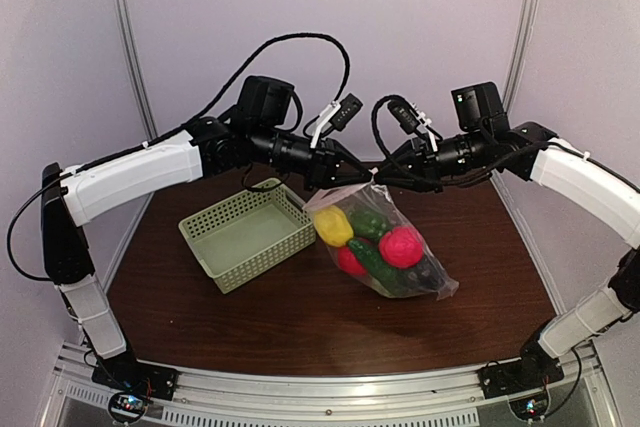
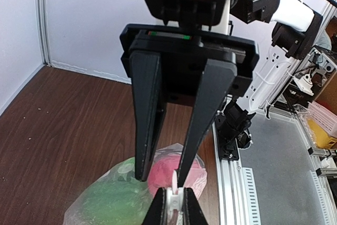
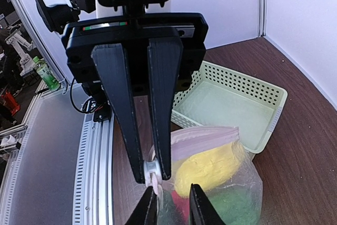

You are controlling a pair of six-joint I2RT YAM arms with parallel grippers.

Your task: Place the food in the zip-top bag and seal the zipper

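Observation:
A clear zip top bag (image 1: pixel 438 285) hangs tilted over the table, holding a yellow food piece (image 1: pixel 333 226), a red round one (image 1: pixel 401 246), a green long one (image 1: pixel 378 265) and several others. Its pinkish zip edge (image 3: pixel 204 138) runs along the top. My left gripper is shut on the end of that edge, where a small whitish piece shows between its fingertips. Right beside it, my right gripper has its fingers part open at the same corner, its fingers (image 2: pixel 209 85) spread around the bag's end in the left wrist view. Whether they touch the film is unclear.
An empty pale green basket (image 1: pixel 230 237) stands on the table (image 1: pixel 240 332) left of the bag, under the left arm. The table's front and right side are clear. The two grippers nearly touch above the bag.

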